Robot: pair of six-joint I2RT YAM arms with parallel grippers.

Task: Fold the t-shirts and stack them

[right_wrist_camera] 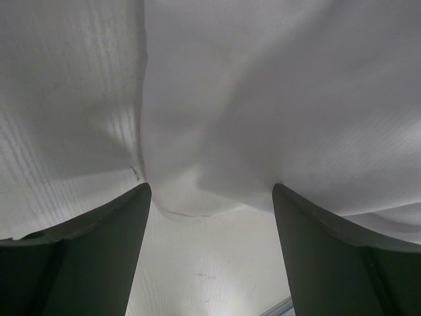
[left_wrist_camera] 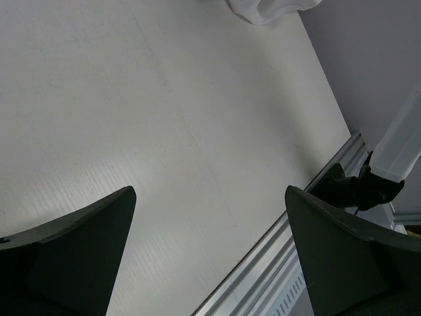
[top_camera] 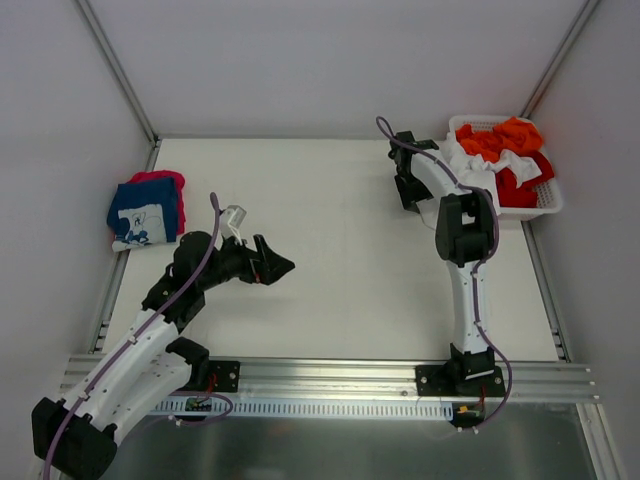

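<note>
A white shirt (top_camera: 480,178) hangs over the near-left side of the white basket, and its lower end lies on the table. Over that end, my right gripper (top_camera: 407,203) is open. In the right wrist view the white cloth (right_wrist_camera: 197,118) spreads below and between the open fingers, not gripped. My left gripper (top_camera: 285,265) stands open above bare table at left of centre; nothing is between its fingers. A stack of folded shirts lies at the far left, a blue one with a white print (top_camera: 145,222) on a red one (top_camera: 181,190).
The white basket (top_camera: 550,200) at the back right holds several crumpled shirts, orange (top_camera: 515,135), red (top_camera: 508,190) and white. The middle of the white table (top_camera: 345,260) is clear. A metal rail (top_camera: 330,370) runs along the front edge.
</note>
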